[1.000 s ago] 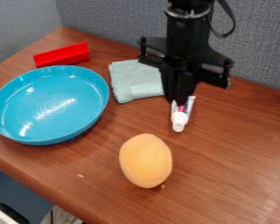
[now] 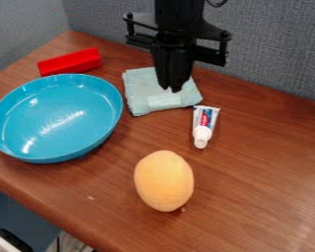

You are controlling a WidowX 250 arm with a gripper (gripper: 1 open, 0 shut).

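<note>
My black gripper (image 2: 173,73) hangs at the top centre of the camera view, fingers pointing down over a folded pale cloth (image 2: 157,98); whether they are open or shut is hard to tell. A toothpaste tube (image 2: 205,125) lies right of the cloth, cap toward the front. A blue plate (image 2: 55,116) is on the left, a red block (image 2: 71,61) behind it. A yellow-orange oval object (image 2: 163,181) lies at the front centre.
The wooden table (image 2: 266,177) is clear on the right. Grey padded walls stand at the back. The table's edge runs along the lower left.
My gripper has moved up and to the left, from over the toothpaste tube to over the cloth. The objects on the table look unchanged.
</note>
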